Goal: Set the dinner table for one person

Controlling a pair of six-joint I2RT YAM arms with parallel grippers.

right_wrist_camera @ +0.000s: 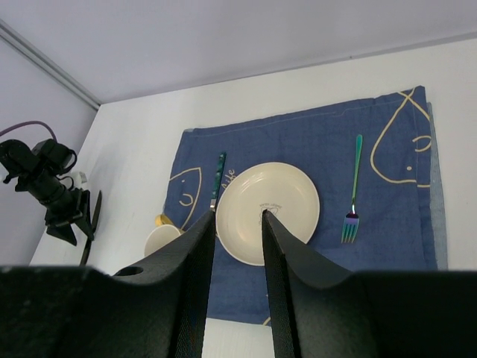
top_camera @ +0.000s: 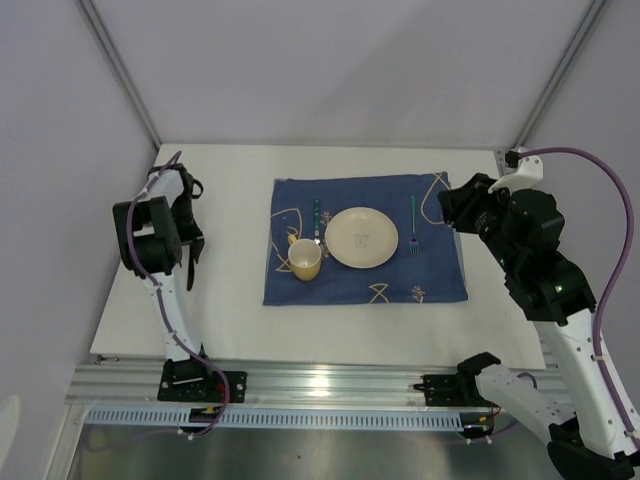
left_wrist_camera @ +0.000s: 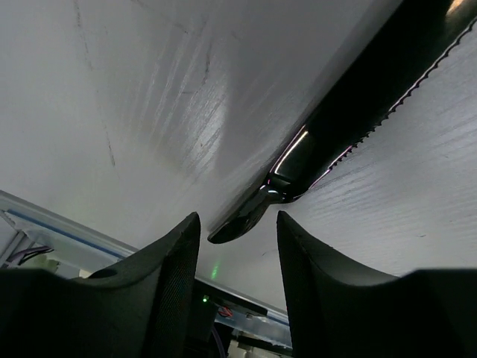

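On the blue placemat [top_camera: 390, 285] sit a cream plate [top_camera: 361, 237], a green fork [top_camera: 413, 225], a teal-handled spoon [top_camera: 316, 225] and a yellow mug [top_camera: 305, 260]. A dark serrated knife [left_wrist_camera: 365, 89] lies on the table at the left, with my left gripper open over its end, nothing between its fingers. My right gripper hangs raised at the right of the table; its fingers are apart, empty, with the placemat in view beyond them.
But for the dark knife, the white table [top_camera: 390, 335] is bare around the placemat. Walls and aluminium rails border it at back, sides and front.
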